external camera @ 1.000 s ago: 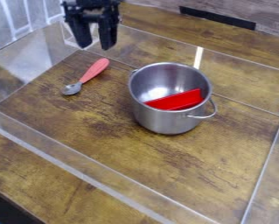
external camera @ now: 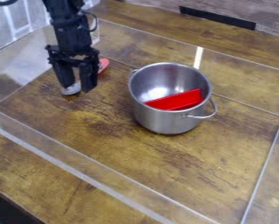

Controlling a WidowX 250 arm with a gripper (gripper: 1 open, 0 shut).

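My black gripper (external camera: 73, 72) is low over the table at the upper left, directly over a spoon with a silver head (external camera: 72, 89) and a red handle (external camera: 103, 65), which it largely covers. I cannot tell whether its fingers have anything between them. A steel pot (external camera: 165, 123) with side handles stands to the right of centre, holding a red rectangular object (external camera: 174, 98).
The wooden table (external camera: 94, 166) is bare across the front and the right. Thin pale lines cross its surface, and a short white strip (external camera: 198, 56) lies behind the pot.
My gripper has come down and toward the camera from the back, now covering much of the spoon. The pot and its contents have not moved.
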